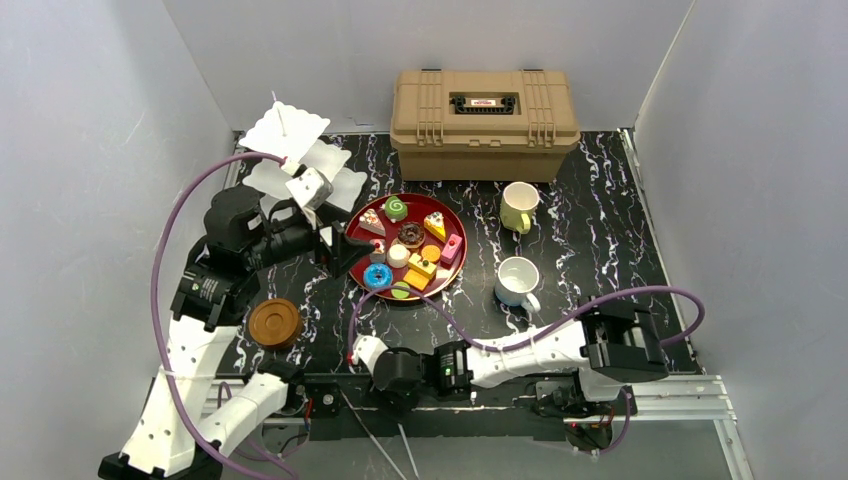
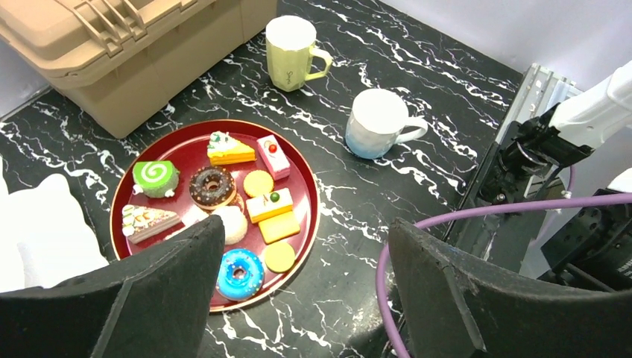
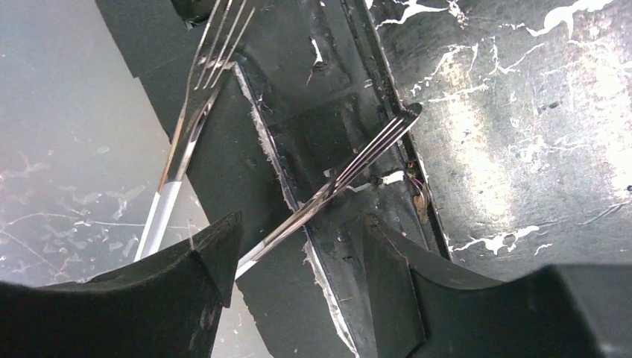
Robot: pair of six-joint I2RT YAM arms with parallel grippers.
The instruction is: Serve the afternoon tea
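Observation:
A red tray (image 1: 440, 282) of cakes, donuts and macarons sits mid-table. My left gripper hangs open at its left side, nothing between the fingers. Two mugs, yellow-green (image 1: 518, 205) and white-blue (image 1: 516, 277), stand to the right. In the right wrist view a pair of tongs with fork-shaped ends reaches over the dark front edge of the table. My right gripper is part open above them, their right-hand arm running between its fingers, apparently not gripped.
A tan case (image 1: 485, 140) stands at the back. A white tiered stand (image 1: 285, 128) is at back left, a brown round lid (image 1: 273, 322) at front left. The purple hose arches over the front of the tray.

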